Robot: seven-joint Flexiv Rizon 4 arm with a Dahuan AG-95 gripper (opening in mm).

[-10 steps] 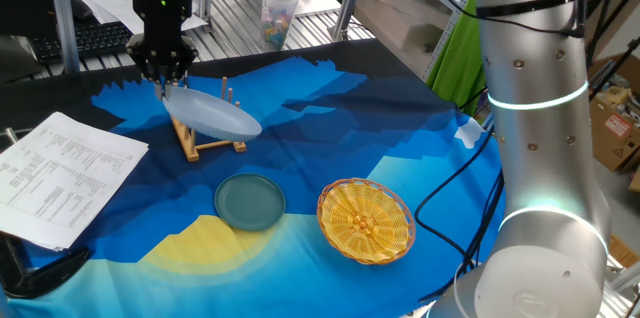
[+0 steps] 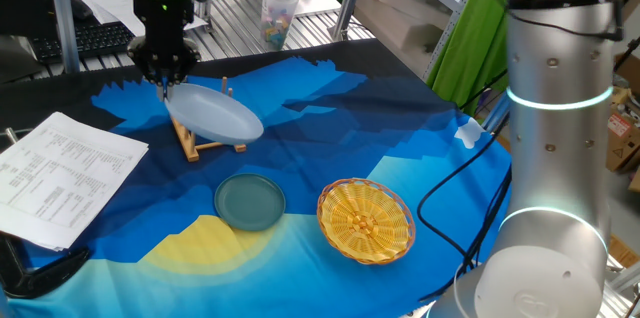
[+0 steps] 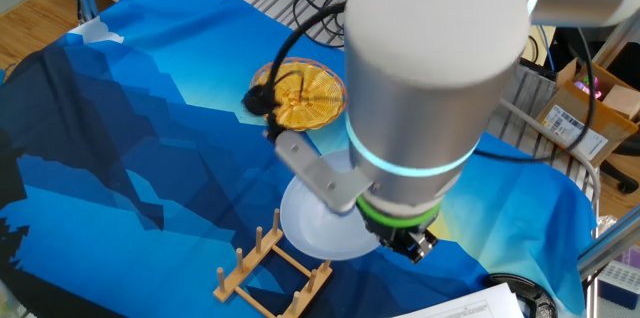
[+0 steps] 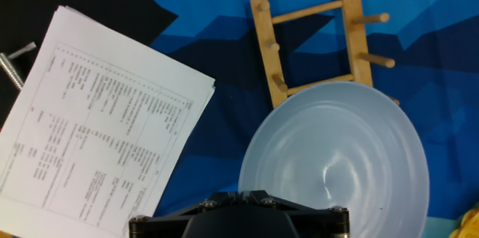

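Observation:
A pale blue plate (image 2: 215, 114) is held tilted above the wooden rack (image 2: 190, 145), its rim pinched at one side by my gripper (image 2: 167, 89). From the wrist, the gripper appears shut at the plate's near left rim, while the wide face of the plate (image 4: 337, 156) overlaps one end of the rack (image 4: 358, 43). In exterior view 2 the arm covers part of the plate (image 3: 320, 220), and the fingertips there are hidden. The rack's pegs (image 3: 240, 258) stand empty where they show.
A dark green plate (image 2: 250, 202) lies flat on the blue cloth, with a yellow woven basket (image 2: 366, 221) to its right. Printed sheets (image 2: 65, 180) rest at the left, beside a black object (image 2: 35, 273). Open cloth lies right of the rack.
The arm's upper links have shifted right. The pale plate, still at the gripper, has turned slightly and shows more of its face. Table objects have stayed put.

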